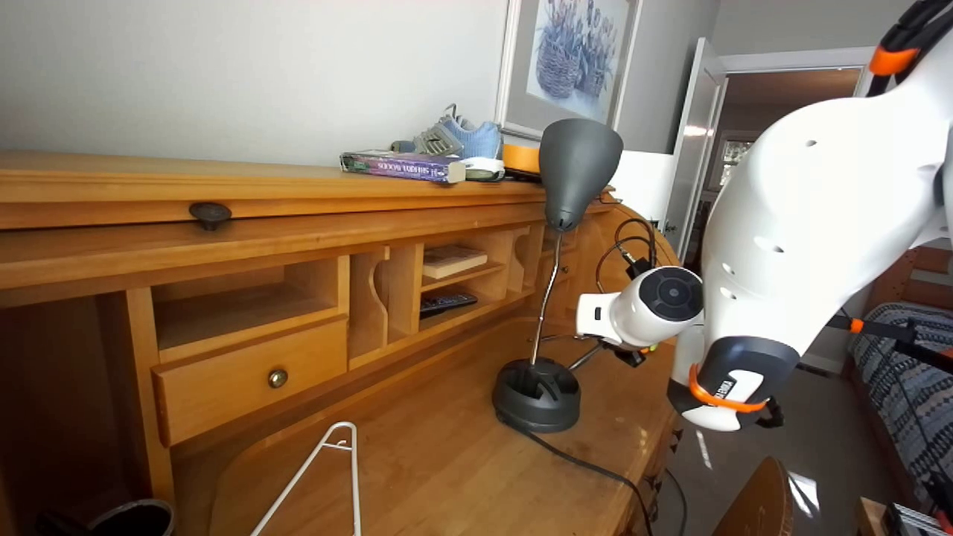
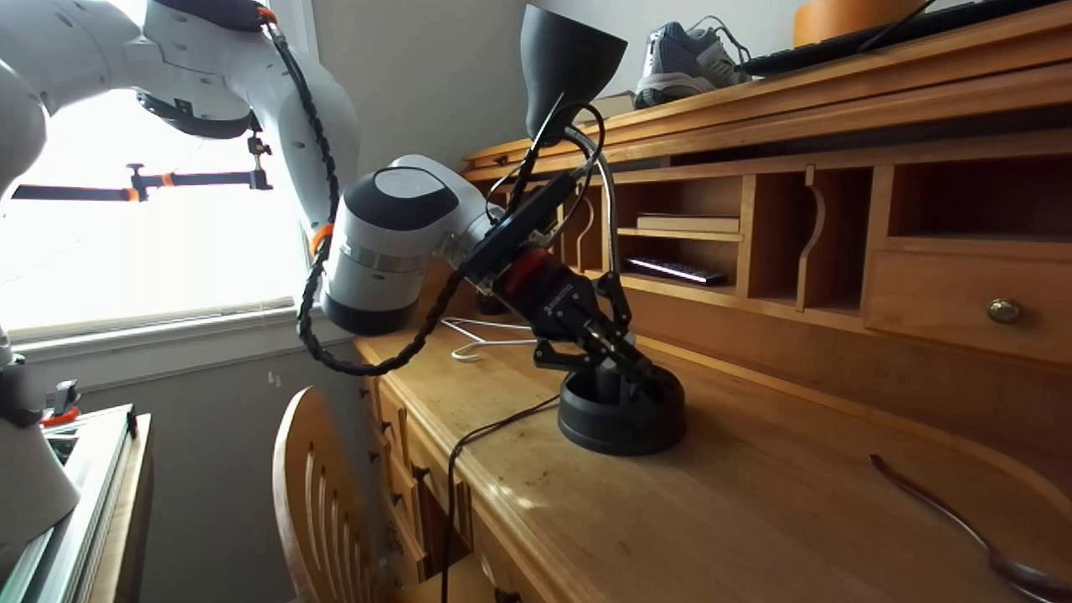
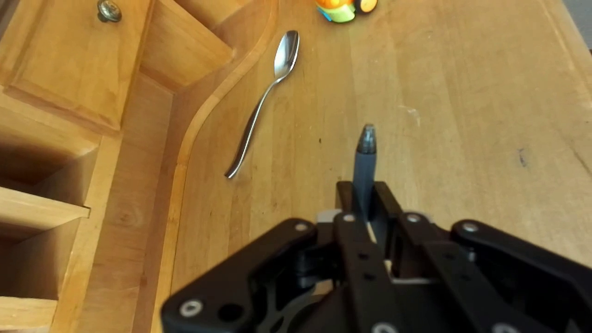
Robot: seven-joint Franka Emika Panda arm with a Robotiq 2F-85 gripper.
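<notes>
A slim grey pen (image 3: 364,169) with a clear tip sticks out from between the fingers of my gripper, which is shut on it in the wrist view. Exterior view 2 has the gripper (image 2: 635,367) slanting down in front of the black desk lamp's base (image 2: 623,427); whether it touches the base I cannot tell. The pen is hard to make out there against the dark fingers. In exterior view 1 the fingers are hidden, and the lamp (image 1: 537,397) stands upright on the desk.
A spoon (image 3: 256,114) and a colourful toy (image 3: 339,8) lie on the desk in the wrist view. A white hanger rests on the desk. The lamp's cord (image 2: 492,427) runs over the front edge. Cubbyholes (image 1: 384,299) line the back.
</notes>
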